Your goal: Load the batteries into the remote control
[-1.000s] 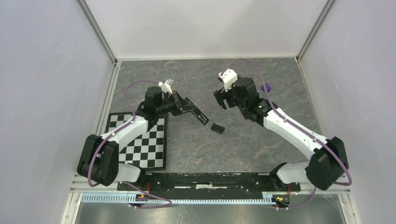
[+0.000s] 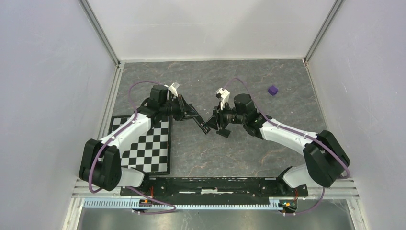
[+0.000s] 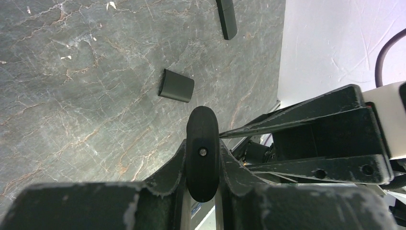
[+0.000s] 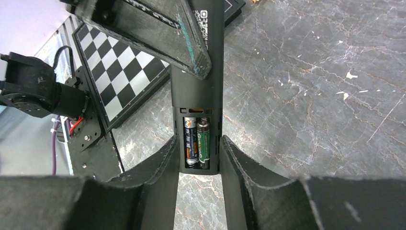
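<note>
My left gripper (image 2: 184, 109) is shut on the black remote (image 2: 200, 122), which hangs with its battery compartment uncovered. In the right wrist view two batteries, a dark one (image 4: 190, 143) and a green one (image 4: 203, 143), lie side by side in that compartment. My right gripper is at the compartment end of the remote, its fingertips on either side, part open. The loose battery cover (image 3: 176, 85) lies on the table below.
A checkered board (image 2: 146, 148) lies at the left. A small purple block (image 2: 272, 90) is at the back right. Another dark oblong object (image 3: 226, 19) shows in the left wrist view. The table's front middle is clear.
My right gripper has moved down and left to the end of the remote. The left gripper, with the remote, has shifted only slightly.
</note>
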